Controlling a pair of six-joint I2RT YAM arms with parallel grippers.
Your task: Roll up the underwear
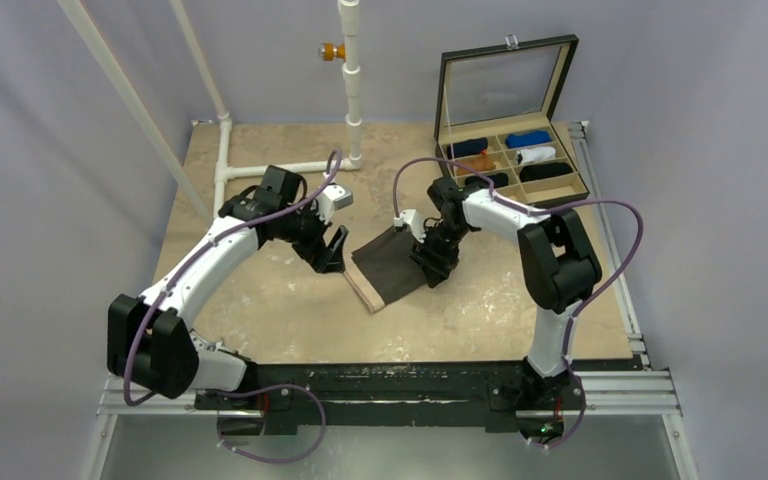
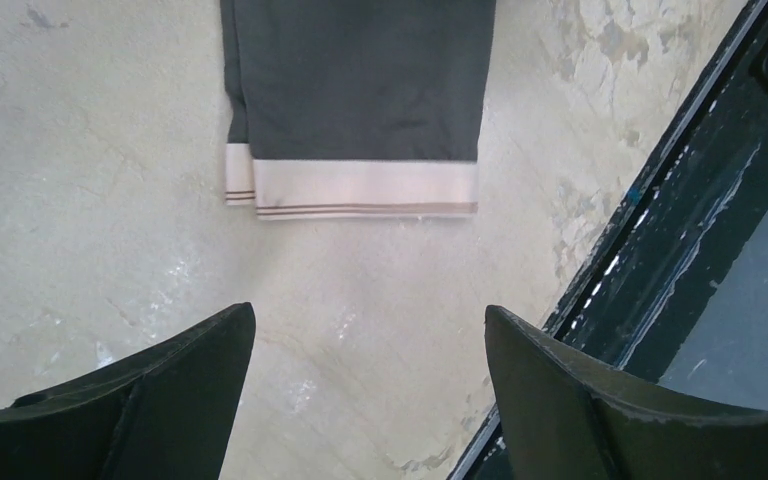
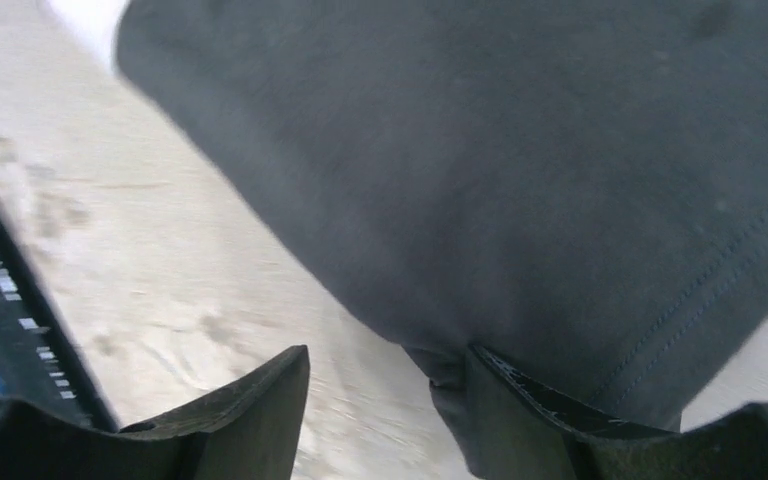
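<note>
A dark grey pair of underwear (image 1: 390,265) lies folded flat at mid-table, its pale waistband (image 2: 365,185) on the left side. My left gripper (image 1: 332,258) is off the waistband end, fingers apart; only bare table shows between the fingers in the left wrist view. Over the right part of the cloth stands my right gripper (image 1: 436,268). Its fingers (image 3: 265,415) are apart in the right wrist view. A creased edge of the fabric (image 3: 450,375) dips into the gap against one finger, while the other is clear of it.
An open box (image 1: 560,188) with compartments stands at the back right, holding several rolled garments, among them a blue one (image 1: 528,139) and a white one (image 1: 536,155). White pipes (image 1: 285,170) border the back left. Table in front of the cloth is clear.
</note>
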